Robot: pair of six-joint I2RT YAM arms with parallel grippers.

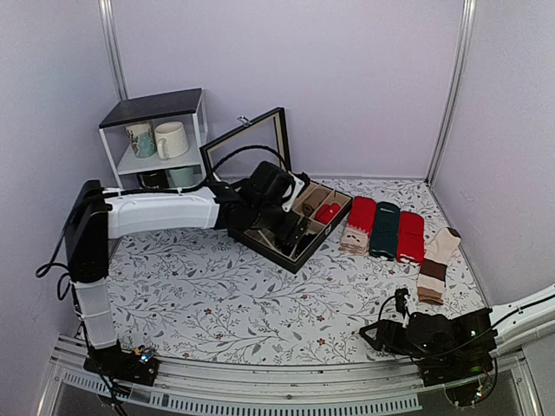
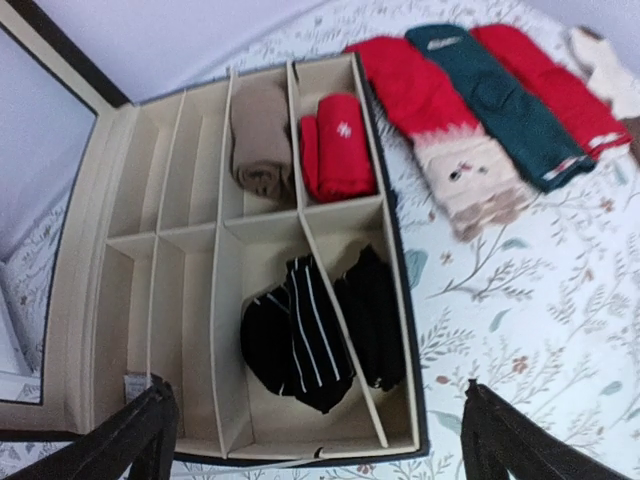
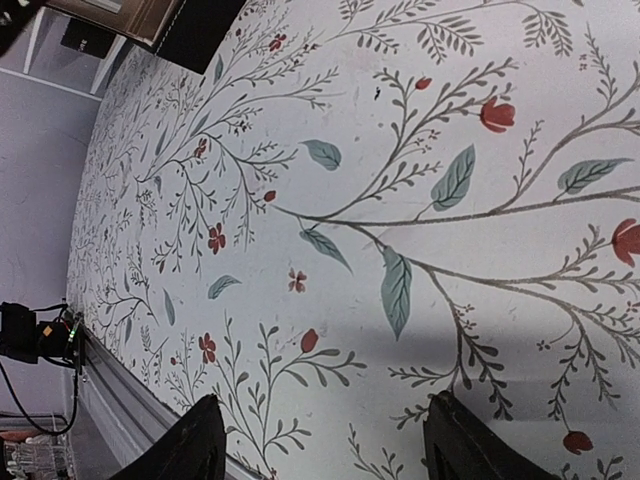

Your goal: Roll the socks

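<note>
Below my left gripper, open and empty, lies the divided sock box (image 2: 262, 225). A black striped sock bundle (image 2: 318, 325) rests in a near compartment, and another black sock (image 2: 374, 312) sits right of it, across a divider. Farther back are a rolled brown sock (image 2: 262, 135) and a rolled red sock (image 2: 345, 150). Flat on the table lie a red-and-beige pair (image 1: 358, 227), a green pair (image 1: 384, 230), a red pair (image 1: 411, 237) and a beige-brown pair (image 1: 438, 266). My right gripper stands partly open over bare cloth, nothing between its fingers.
The box's glass lid (image 1: 251, 152) stands raised at the back. A shelf (image 1: 156, 160) holding mugs is at the back left. The patterned table (image 1: 243, 312) is clear in front of the box.
</note>
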